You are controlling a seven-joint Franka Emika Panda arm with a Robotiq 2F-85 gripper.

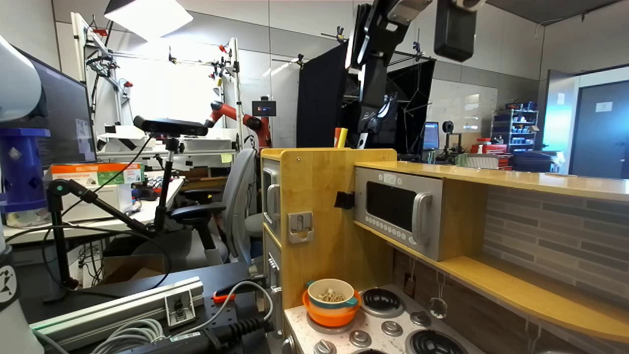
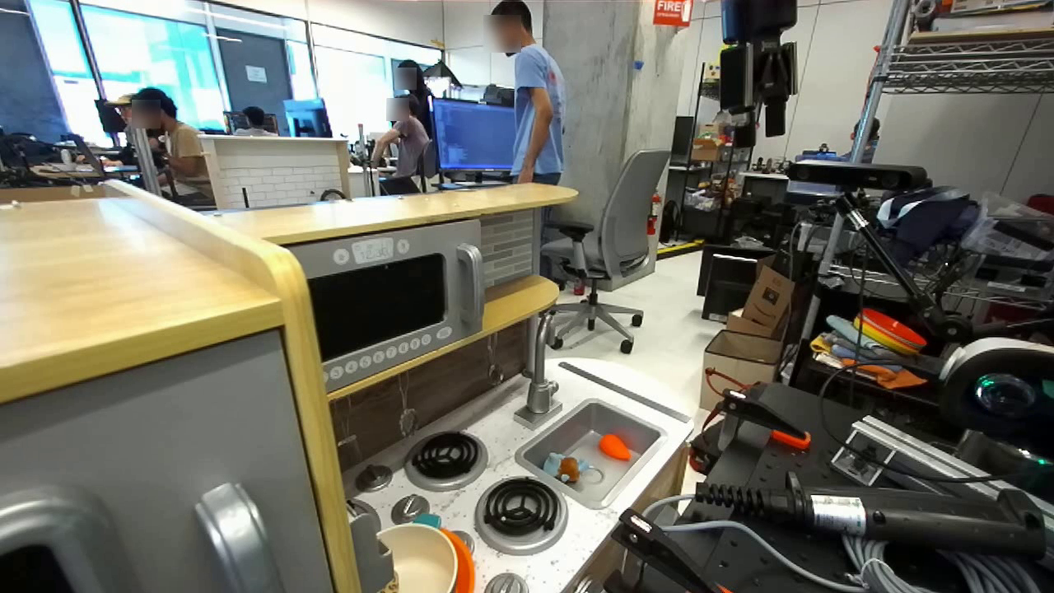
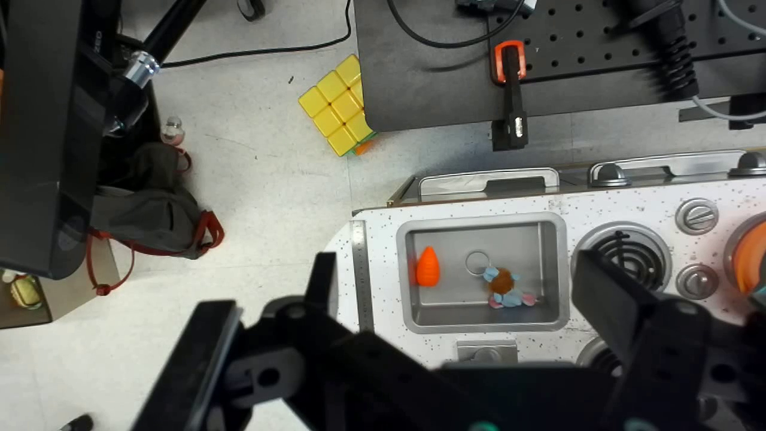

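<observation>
My gripper is open, its black fingers (image 3: 610, 291) wide apart at either side of the wrist view with nothing held between them. Below, well apart from the fingers, a grey sink (image 3: 485, 323) is set in the white counter. An orange carrot-like toy (image 3: 428, 267) lies at the sink's left side. Right of it is a blue and brown plush toy (image 3: 504, 286). In exterior view 2 the gripper (image 2: 758, 128) hangs high at the top. An orange pot (image 1: 330, 318) stands on a back burner with a cream bowl (image 1: 319, 287) of small beige bits in it.
The toy kitchen's microwave (image 1: 396, 206), shelf (image 1: 530, 286) and tall cabinet side (image 1: 330, 236) rise beside the stove. A faucet (image 2: 540, 380) stands at the sink. A black table (image 3: 423, 86) with a clamp and cables borders the counter.
</observation>
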